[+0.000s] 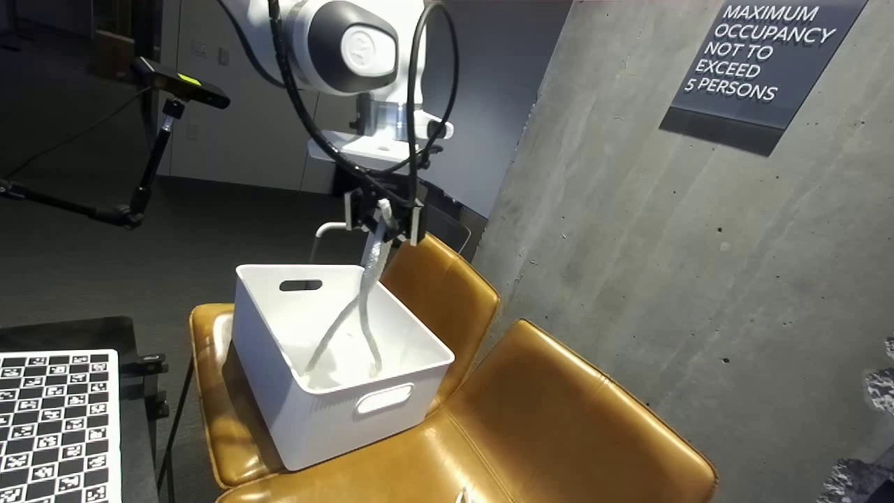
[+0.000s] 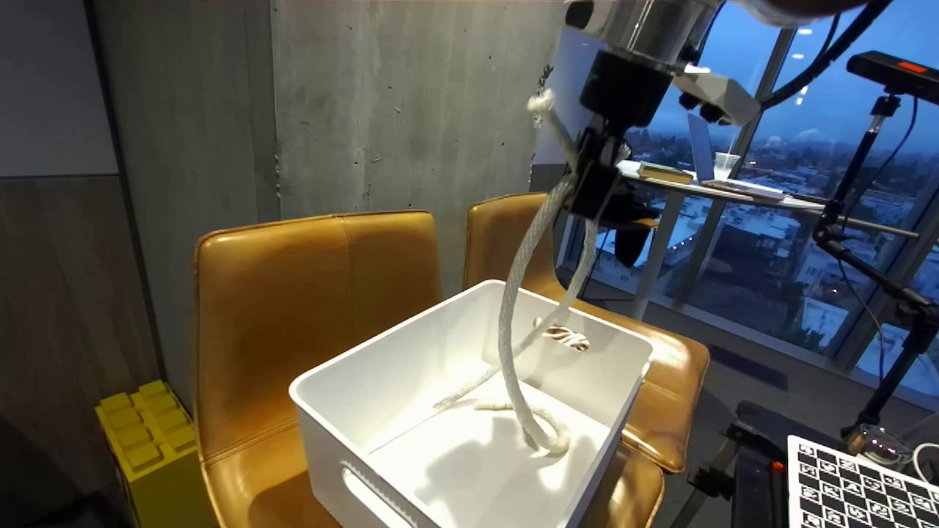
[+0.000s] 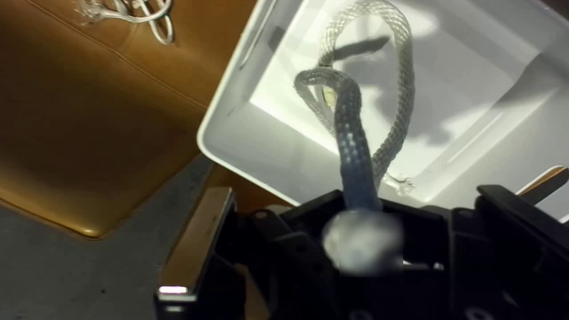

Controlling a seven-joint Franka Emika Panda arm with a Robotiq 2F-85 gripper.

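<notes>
A pale braided rope (image 2: pixel 519 273) hangs from my gripper (image 2: pixel 587 186), which is shut on it above the white bin (image 2: pixel 352 365). One frayed end (image 2: pixel 541 101) sticks up past the fingers. Lower down, the rope drops in two strands, and its loop and other end lie on the bin's floor. Exterior view 1 has the gripper (image 1: pixel 383 219) higher than the bin's far rim, with the rope (image 1: pixel 366 310) trailing down inside. From the wrist, the rope (image 3: pixel 352 144) runs away from the dark fingers into the bin (image 3: pixel 298 138); its near end is blurred.
The bin stands on a tan leather chair (image 1: pixel 205 369), beside a second one (image 1: pixel 578 402). A thin white cord (image 3: pixel 154 21) lies on leather outside the bin. A checkered board (image 1: pixel 59 419) and a camera stand (image 1: pixel 147 180) are off to the side.
</notes>
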